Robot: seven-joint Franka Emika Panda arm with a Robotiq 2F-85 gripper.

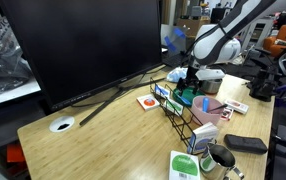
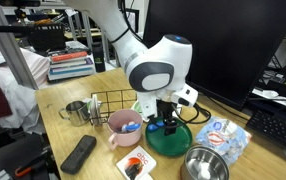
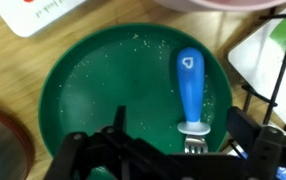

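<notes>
My gripper is open above a green plate (image 3: 103, 90), seen from above in the wrist view. A blue-handled utensil (image 3: 191, 85) with a metal end lies on the plate's right side. Its metal end points down toward the gap between my fingers; nothing is held there. In exterior view 1 my gripper (image 1: 187, 85) hangs low over the plate, at the far end of the wire rack. Exterior view 2 shows the arm covering part of the plate (image 2: 183, 138).
A pink pot (image 2: 125, 130) and a black wire rack (image 1: 178, 118) stand close by. The steel pot (image 2: 205, 166) is on the plate's other side. A white card (image 2: 135, 164), a steel jug (image 1: 219, 160) and a dark case (image 1: 245, 145) lie around. Bare wood fills the left of the table (image 1: 93, 145).
</notes>
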